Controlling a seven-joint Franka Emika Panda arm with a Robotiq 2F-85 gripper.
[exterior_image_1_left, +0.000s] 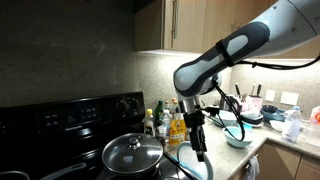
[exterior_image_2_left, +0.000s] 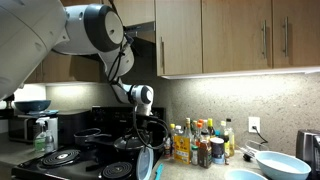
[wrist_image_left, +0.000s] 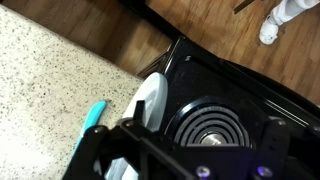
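My gripper points down above the right edge of the stove, its fingers apart and nothing between them. In the wrist view the dark fingers stand wide. A white oval dish or plate lies where the speckled counter meets the black stove, partly hidden by a finger; it also shows as a white plate just under the gripper. Beside it on the counter is a blue utensil. A lidded pan sits on the stove, left of the gripper.
Several bottles stand along the back wall. Light blue bowls are on the counter farther right. The stove's bare burner lies beneath the gripper, and an overhead cabinet hangs above the counter.
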